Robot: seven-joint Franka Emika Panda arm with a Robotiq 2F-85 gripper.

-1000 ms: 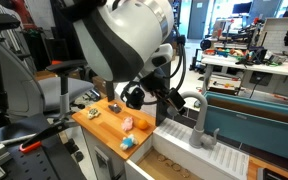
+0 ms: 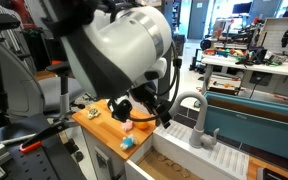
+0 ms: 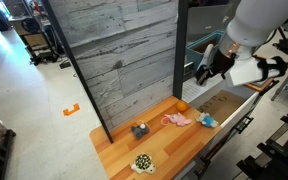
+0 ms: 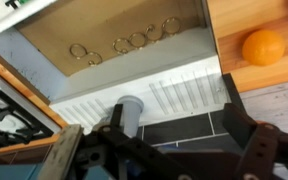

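My gripper stands open above the ridged white sink edge, its dark fingers wide apart and nothing between them. An orange ball or fruit [image 4: 263, 47] lies on the wooden counter, upper right in the wrist view. Exterior view 2 shows the orange thing [image 3: 182, 106] beside a pink item [image 3: 177, 119], with a blue-and-white item [image 3: 207, 119] nearer the sink. In exterior view 1 the arm covers part of the counter behind it. Several small rings [image 4: 137, 40] lie on the brown floor of the white basin [image 4: 189, 45].
A grey faucet [image 2: 201, 118] rises beside the basin, close to the arm. Farther along the counter [image 3: 119, 150] sit a small grey object [image 3: 140, 130] and a pale, spotted piece [image 3: 142, 163]. A grey plank wall [image 3: 129, 55] stands behind the counter.
In exterior view 1 the arm has come lower and nearer the camera, its gripper end shifting a little down and left. The counter items look unmoved.
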